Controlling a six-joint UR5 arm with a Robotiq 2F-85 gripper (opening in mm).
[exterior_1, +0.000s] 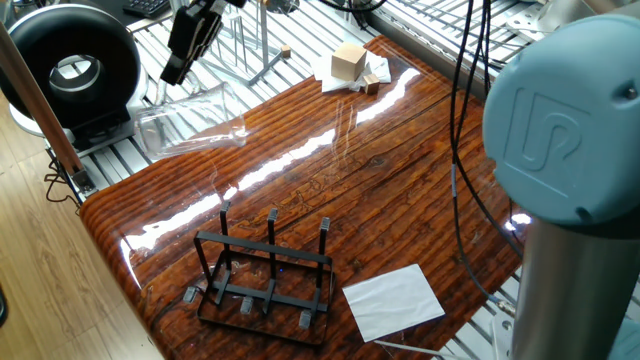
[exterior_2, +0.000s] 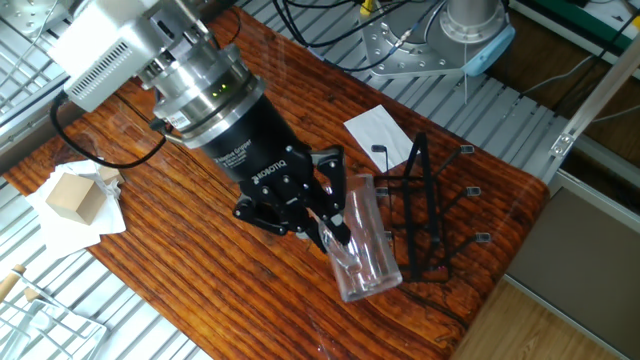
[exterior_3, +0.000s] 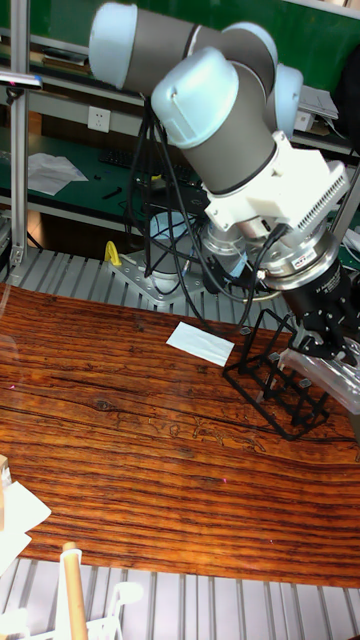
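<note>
A clear plastic or glass cup (exterior_1: 190, 122) hangs tilted, lying almost on its side, over the table's far left edge in exterior view 1. My gripper (exterior_2: 337, 236) is shut on the cup, its black fingers at the cup's wall in exterior view 2. Only the lower black part of the gripper (exterior_1: 172, 78) shows in view 1. A black wire rack (exterior_1: 265, 285) with upright prongs stands on the wooden table. In exterior view 3 the cup (exterior_3: 328, 375) appears above and in front of the rack (exterior_3: 279, 389); the gap between them is hard to judge.
A white paper sheet (exterior_1: 394, 302) lies beside the rack. On the far side a small wooden box (exterior_1: 348, 62) and a smaller block (exterior_1: 371, 84) rest on white paper. Dark cables (exterior_1: 460, 150) hang near the arm. The table's middle is clear.
</note>
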